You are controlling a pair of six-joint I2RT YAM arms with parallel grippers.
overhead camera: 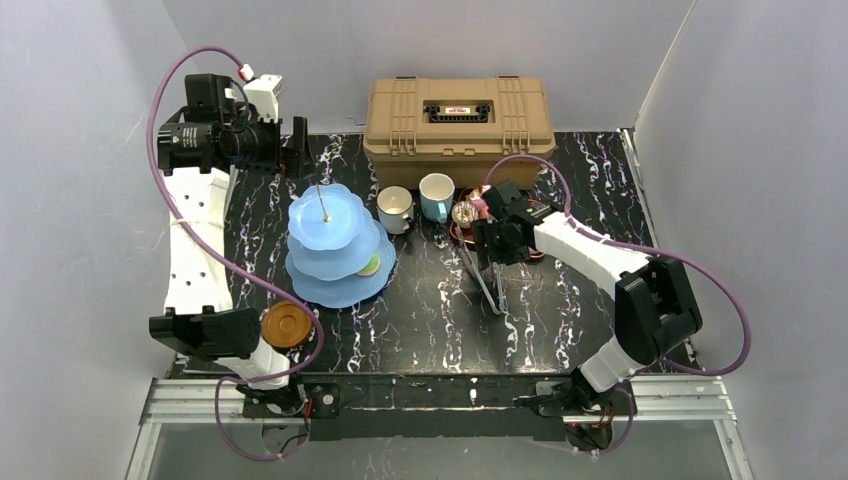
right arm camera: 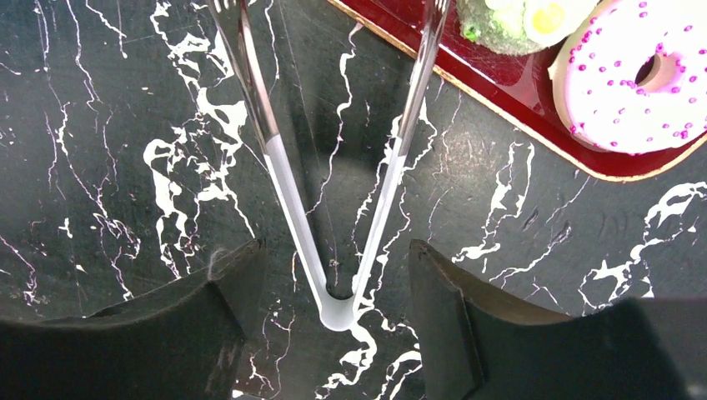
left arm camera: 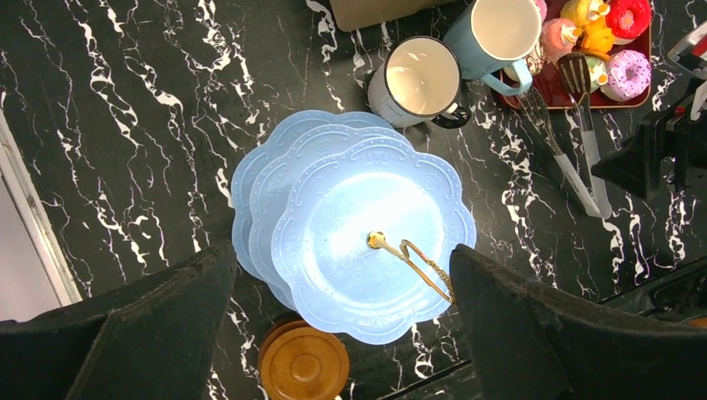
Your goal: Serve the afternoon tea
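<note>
Metal tongs (right arm camera: 296,204) with fork-like ends and pale grey handles are spread in a V, joined end toward me. In the right wrist view they show between the fingers of my right gripper, which stands open; both pads are clear of the handles. The tongs' forked ends reach the red tray (left arm camera: 634,102) of pastries, among them a pink sprinkled donut (left arm camera: 627,75). A blue three-tier stand (overhead camera: 318,215) holds a round green-and-white treat (overhead camera: 370,265) on its bottom tier. Above the stand, my left gripper is open, nothing held.
A white mug (overhead camera: 395,208) and a light blue mug (overhead camera: 437,196) stand between stand and tray. Behind them is a tan case (overhead camera: 458,130). Brown coasters (overhead camera: 286,324) lie at front left. The front middle of the marbled table is clear.
</note>
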